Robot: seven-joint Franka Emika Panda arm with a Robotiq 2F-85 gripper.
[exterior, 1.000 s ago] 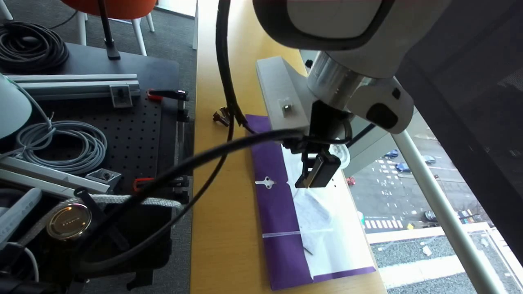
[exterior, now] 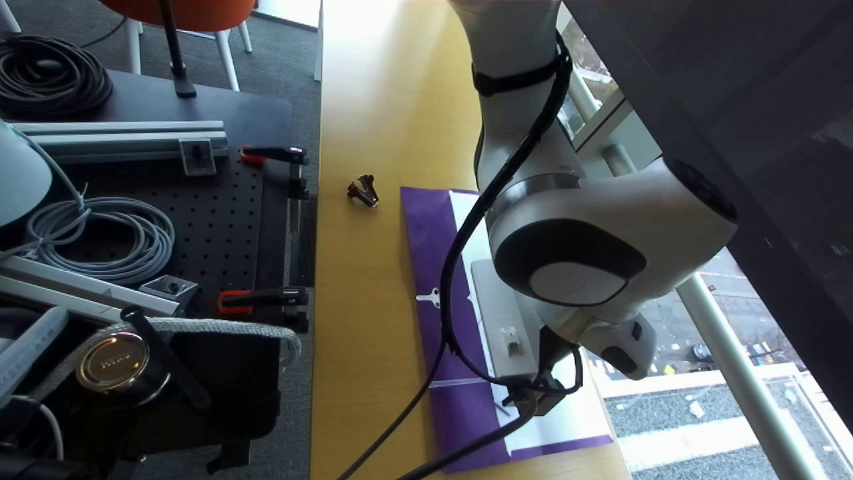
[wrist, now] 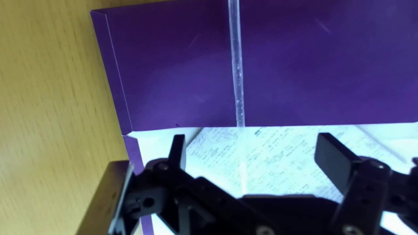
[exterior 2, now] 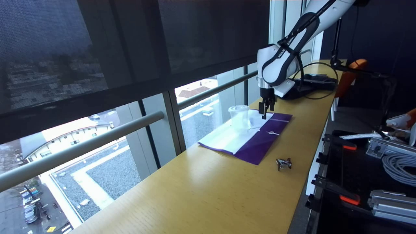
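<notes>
My gripper is open above the folder, its two fingers (wrist: 179, 150) wide apart with nothing between them. Lying unfolded on the table, the purple folder (exterior 2: 255, 146) has a white inside. A clear strip (wrist: 237, 74) runs across its purple flap. Behind the fingers, printed paper (wrist: 274, 156) shows past the flap's edge. On the white side stands a clear plastic cup (exterior 2: 239, 117); the arm hides it in exterior view 1. From exterior view 2, the gripper (exterior 2: 266, 110) is over the folder's far end, seemingly low; contact cannot be judged.
A small metal staple remover (exterior: 364, 191) rests on bare wood beside the folder. The window rail (exterior: 740, 364) borders one side of the table. Across a gap on the other side, a black bench (exterior: 216, 216) carries clamps and cable coils. Much of the wooden table (exterior 2: 202, 191) is clear.
The arm has swung toward the bottom of exterior view 1, from over the folder's middle near the cup to the end with the clear strip. The folder and staple remover stay put.
</notes>
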